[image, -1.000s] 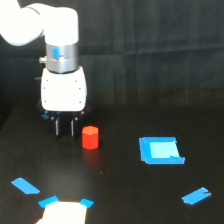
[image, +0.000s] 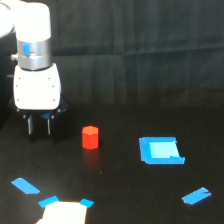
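A small red block rests on the black table, left of the middle. To its left and slightly higher in the picture is my gripper, pointing down. Its two dark fingers stand apart with nothing visible between them, and the block lies clear of them. At the right, a pale square is framed by blue tape.
Strips of blue tape mark the table at front left and front right. A pale object, cut off by the bottom edge, sits between smaller tape pieces. The table's centre is bare, with a dark curtain behind.
My gripper has shifted left, away from the red block. The block and the taped square stay where they were.
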